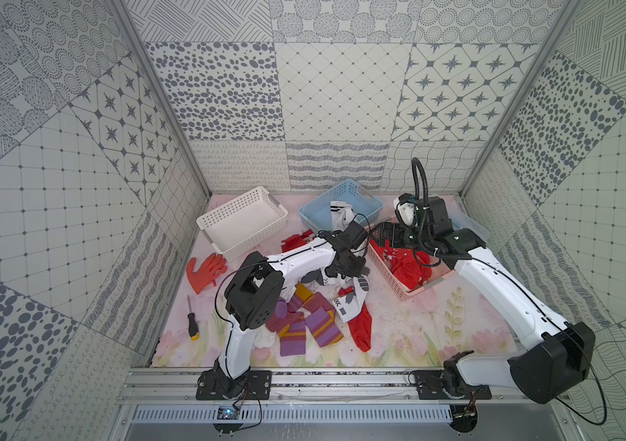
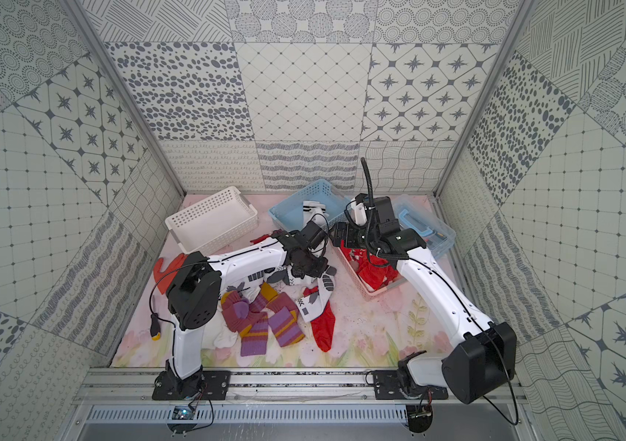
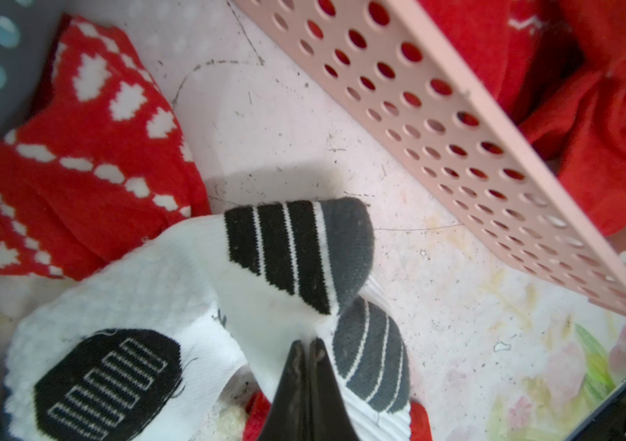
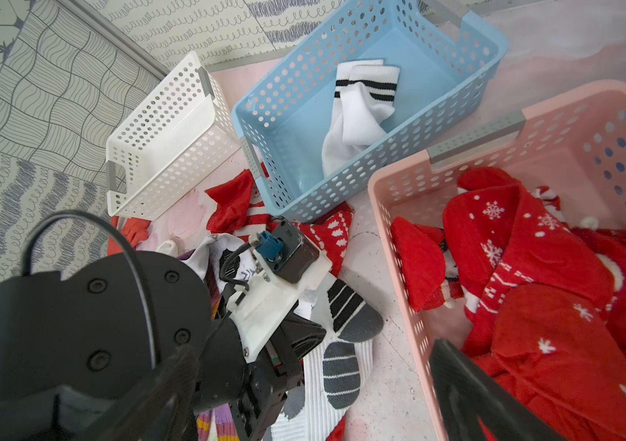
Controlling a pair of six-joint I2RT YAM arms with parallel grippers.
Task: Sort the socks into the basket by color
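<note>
My left gripper is shut over a white sock with a dark grey toe and black stripes. Nothing shows between its fingers. Beneath that sock, part of a red sock sticks out toward the table's front. A red patterned sock lies just behind. Inside the pink basket are several red socks; the blue basket contains white socks with black stripes. Above the pink basket's left side, my right gripper stands open and empty.
Purple and mustard socks are heaped at front centre. An empty white basket stands at back left, with an orange glove and a screwdriver nearby. Bare table lies in front of the pink basket.
</note>
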